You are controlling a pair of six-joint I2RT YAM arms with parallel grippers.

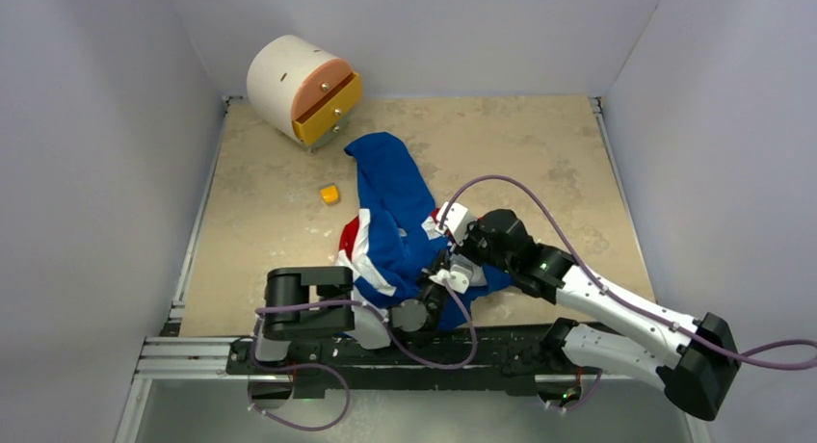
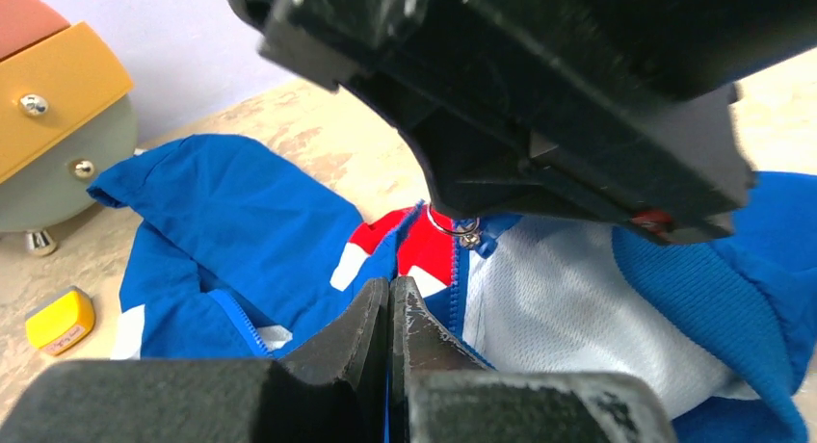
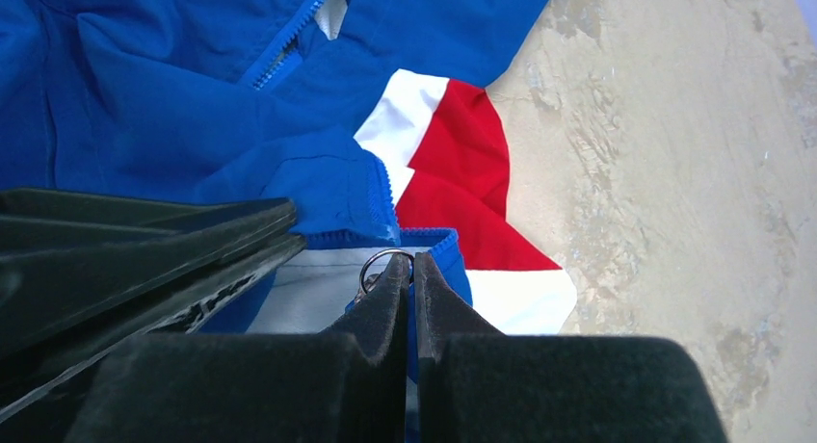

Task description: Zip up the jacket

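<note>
The blue jacket, with red and white bands, lies spread on the table. My left gripper is shut on a blue edge of its zipper tape, which rises from between the fingertips in the left wrist view. Close beside it, my right gripper is shut, with the metal pull ring at its fingertips. The ring hangs below the dark right fingers in the left wrist view, joined to a small blue piece. Zipper teeth run downward beneath it. From above, the arms hide both fingertips.
A round cabinet with an orange and yellow drawer front stands at the back left. A small yellow block sits left of the jacket. Bare table lies to the right and behind.
</note>
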